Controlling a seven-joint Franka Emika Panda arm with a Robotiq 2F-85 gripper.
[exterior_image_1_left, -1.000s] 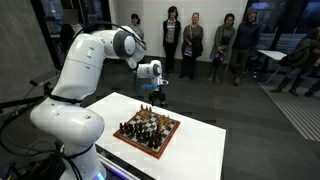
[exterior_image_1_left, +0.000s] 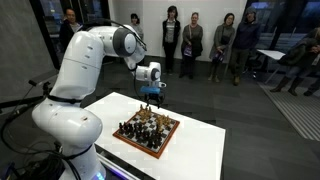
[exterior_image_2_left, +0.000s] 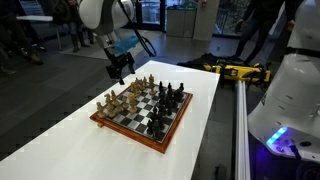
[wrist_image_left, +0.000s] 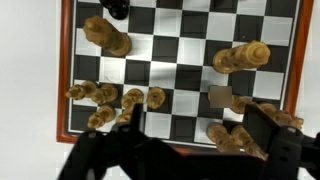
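Observation:
My gripper stands open above the light-brown side of a chessboard (exterior_image_2_left: 128, 131), its two dark fingers spread apart. Nothing shows between the fingertips. In the wrist view, a small light-brown piece (wrist_image_left: 156, 97) lies just ahead of the left finger, and a square-topped piece (wrist_image_left: 219, 96) ahead of the right one. Two taller light-brown pieces stand farther up the board, one at the left (wrist_image_left: 107, 36) and one at the right (wrist_image_left: 243, 56). Part of the board's near side is hidden behind the gripper. Exterior view 1 shows the gripper (exterior_image_1_left: 153, 101) at the board's far side.
Dark pieces (exterior_image_1_left: 143, 135) crowd the opposite side of the board. Several light-brown pieces (wrist_image_left: 100, 95) cluster at the left, others (wrist_image_left: 237, 137) by the right finger. The white table (exterior_image_1_left: 196, 150) is bare to the right of the board. People (exterior_image_1_left: 194, 38) stand behind.
The gripper has come down a little toward the far side of the board and shifted slightly left in exterior view 1. The chess pieces show no clear movement.

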